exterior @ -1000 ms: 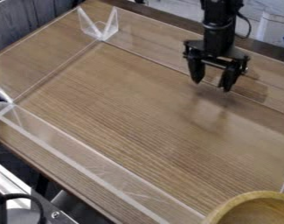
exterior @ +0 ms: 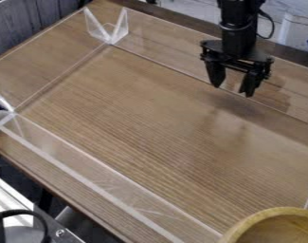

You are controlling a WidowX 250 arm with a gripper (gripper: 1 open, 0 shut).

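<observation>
My black gripper [exterior: 233, 76] hangs from the arm at the upper right of the camera view, above the back of the wooden table [exterior: 131, 133]. Its two fingers point down and stand apart, with nothing visible between them. Its faint shadow falls on the bare wood below it.
A wooden bowl [exterior: 263, 228] is at the bottom right corner, partly out of view. Clear plastic strips run along the table's edges, with a clear bracket [exterior: 108, 30] at the back left. Dark cabling lies at the lower left. The middle of the table is clear.
My gripper has shifted very slightly over the last second and stays open above the same part of the table. A dark upright object at the left edge has moved out of view.
</observation>
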